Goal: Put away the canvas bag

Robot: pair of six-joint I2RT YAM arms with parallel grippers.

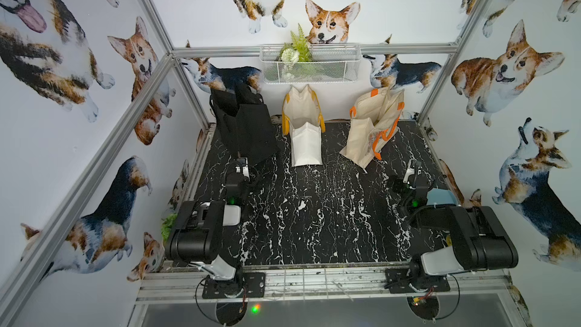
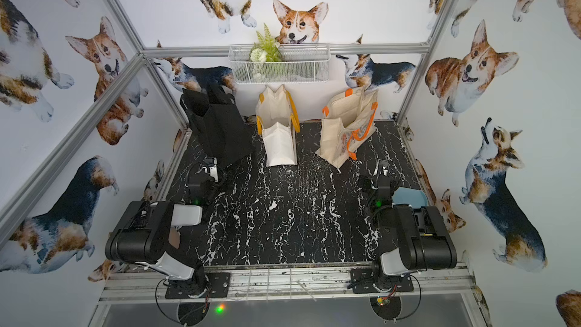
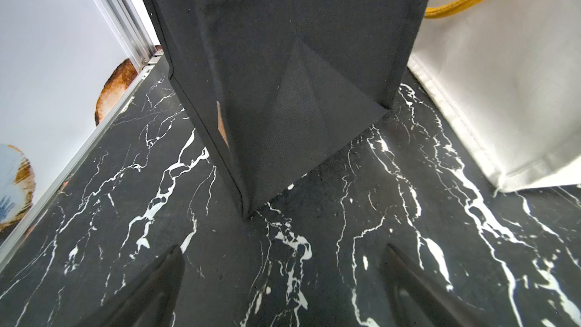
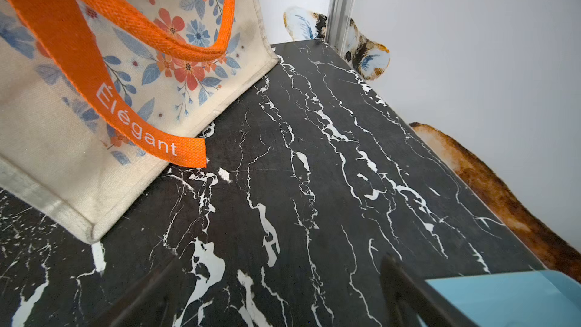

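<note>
Three bags stand along the back of the marble table: a black bag (image 1: 245, 130), a cream bag with yellow handles (image 1: 305, 145), and a beige canvas bag with orange straps, floral print and "Élégant" lettering (image 1: 360, 133), also filling the upper left of the right wrist view (image 4: 72, 169). My left gripper stands open just in front of the black bag's lower corner (image 3: 284, 145), holding nothing. My right gripper is open and empty, in front of and right of the beige bag.
A white wire basket (image 1: 326, 69) with a plant hangs on the back wall. A light blue object (image 4: 502, 296) lies at the right edge. The table's middle front (image 2: 290, 218) is clear. Printed walls close in both sides and the back.
</note>
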